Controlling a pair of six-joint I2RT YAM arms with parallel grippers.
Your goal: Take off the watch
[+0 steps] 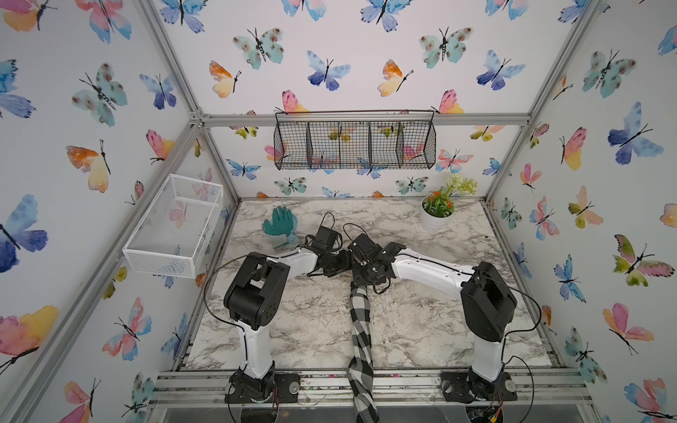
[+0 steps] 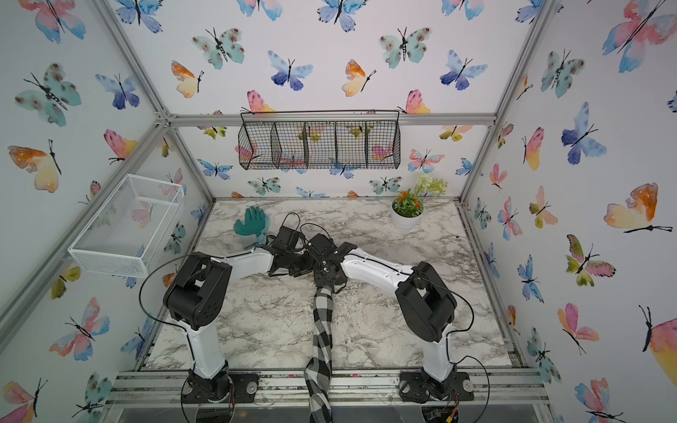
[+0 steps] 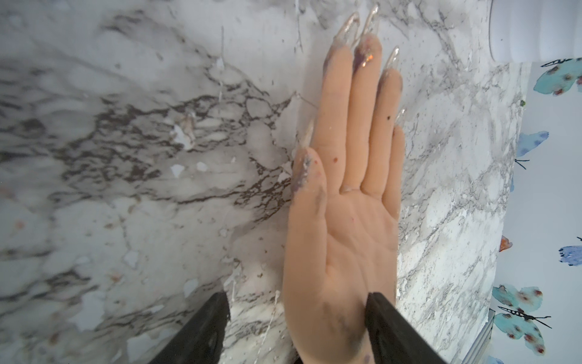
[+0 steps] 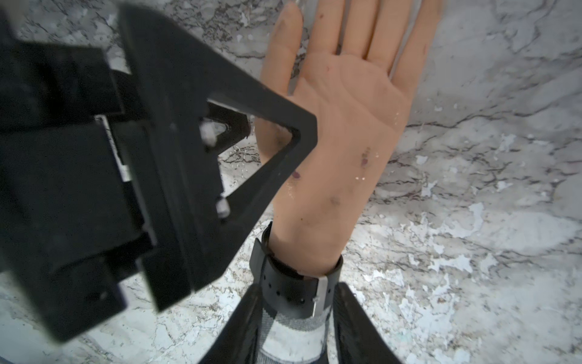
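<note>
The watch's black strap [image 4: 297, 288] wraps the wrist of a flesh-coloured mannequin hand [image 4: 339, 139] lying palm up, with a metal buckle part [image 4: 320, 296] on the upturned side. My right gripper is open, its fingers appearing on either side of the strap; contact cannot be told. My left gripper stands open over the base of the hand, and one finger [image 3: 394, 330] overlaps the palm side. In the right wrist view, a black left-gripper finger [image 4: 182, 145] reaches over the thumb side of the hand. The watch's face is hidden.
A black-and-white checked sleeve [image 1: 360, 324] covers the forearm down to the front edge. Both arms meet closely at mid-table. A teal hand-shaped object [image 1: 280, 222] stands at back left, a potted plant [image 1: 437, 210] at back right. The marble front areas are clear.
</note>
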